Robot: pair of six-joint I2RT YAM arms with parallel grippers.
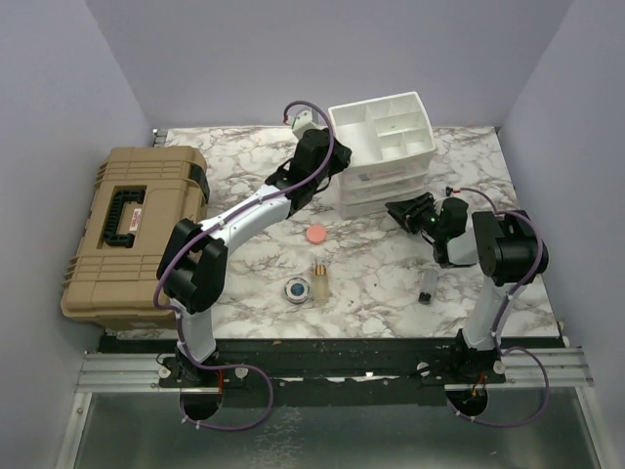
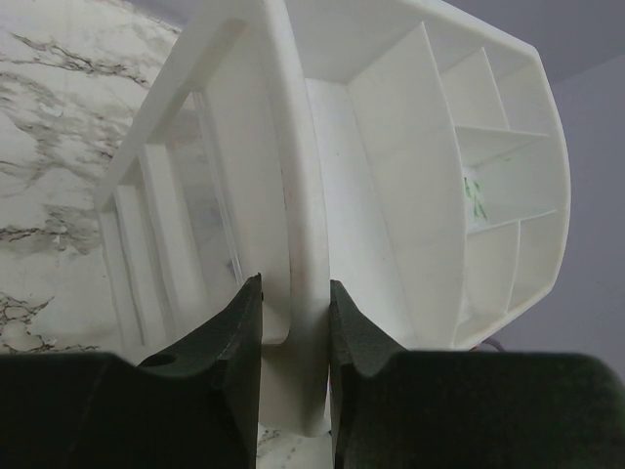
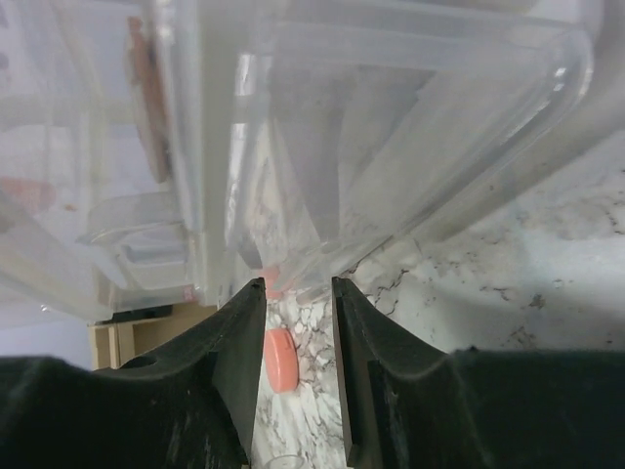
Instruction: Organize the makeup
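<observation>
The white makeup organizer, with divided top compartments and clear drawers, stands at the back right. My left gripper is shut on its left edge, the thick white rim visible between the fingers. My right gripper is part open just in front of the lower drawers, with nothing clearly between its fingertips. A pink round item, a round compact with a blue centre, a tan-capped tube and a dark slim item lie on the marble surface.
A large tan hard case fills the left side. The marble table is mostly clear in the middle and front. Grey walls border the back and sides.
</observation>
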